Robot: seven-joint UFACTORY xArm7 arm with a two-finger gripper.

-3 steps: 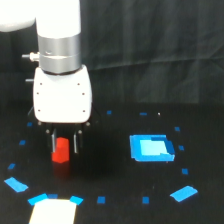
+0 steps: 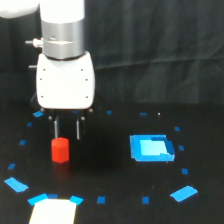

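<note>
A small red block (image 2: 60, 150) stands on the black surface at the left of the camera view. Above it and slightly to the right hangs my gripper (image 2: 68, 131), pointing down. Its two thin fingers are spread apart, with dark background showing between them and nothing held. The block's upright faces are in plain sight below the fingertips; whether the fingers touch it anywhere cannot be told from this angle.
A blue-rimmed square (image 2: 134, 149) with a pale centre lies to the right. A cream square (image 2: 52, 212) is at the front left edge. Blue tape pieces (image 2: 184, 193) mark the black surface, which is otherwise clear.
My gripper has risen and shifted a little right, from around the red block to above it. The block appears in the same place.
</note>
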